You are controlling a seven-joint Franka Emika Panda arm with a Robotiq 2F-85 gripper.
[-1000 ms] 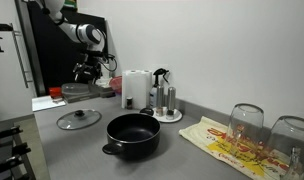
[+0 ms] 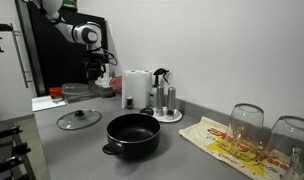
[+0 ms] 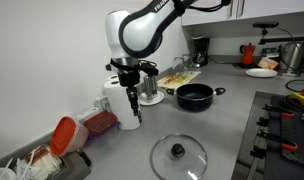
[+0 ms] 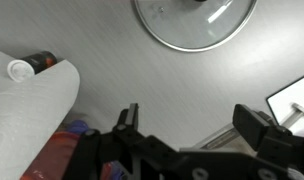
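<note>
A clear glass lid with a black knob (image 2: 79, 115) lies on the grey table, left of a black two-handled pot (image 2: 132, 135). The pot (image 3: 195, 97) is uncovered, with its dark inside showing. High above the table's far end in exterior view 1 is my gripper (image 2: 95, 74). Seen from the wrist, the gripper is open, its black fingers spread wide over bare table. Part of the glass lid (image 4: 197, 43) shows at the top of that view, clear of the fingers; the pot is out of that view.
A paper towel roll (image 2: 137, 90) stands behind the pot, near bottles and shakers (image 2: 171, 101). Two upturned glasses (image 2: 246, 122) rest on a patterned cloth (image 2: 207, 137). A red container (image 3: 68, 134) sits beyond the roll. Table between lid and pot is free.
My arm and gripper have shifted slightly to the right in exterior view 1, still high up. The lid and pot have stayed in place.
</note>
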